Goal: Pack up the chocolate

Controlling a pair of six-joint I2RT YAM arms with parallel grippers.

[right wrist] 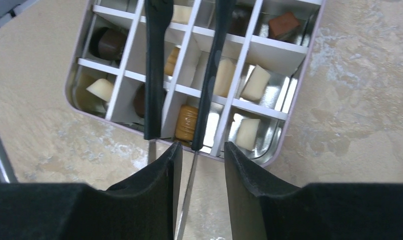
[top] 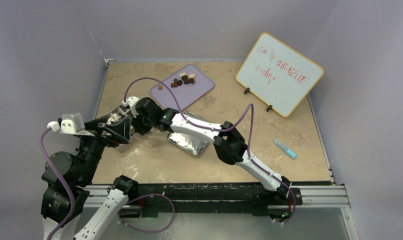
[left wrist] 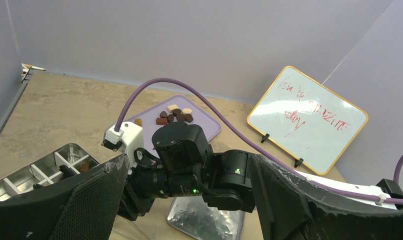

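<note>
A divided steel box stands at the left of the table, largely hidden by both arms from above; the right wrist view shows pale, brown and orange chocolates in its compartments [right wrist: 259,115]. A pair of dark-tipped tongs lies across it. My right gripper hangs over the box's edge, fingers apart, with thin light strips visible beneath. My left gripper is open, raised at the left, facing the right wrist. More chocolates lie on a purple tray [top: 204,87] at the back.
A silver tray or lid [top: 189,145] lies mid-table, partly under the right arm. A whiteboard [top: 279,70] stands at back right, a blue marker [top: 284,149] before it. The front right of the table is mostly clear.
</note>
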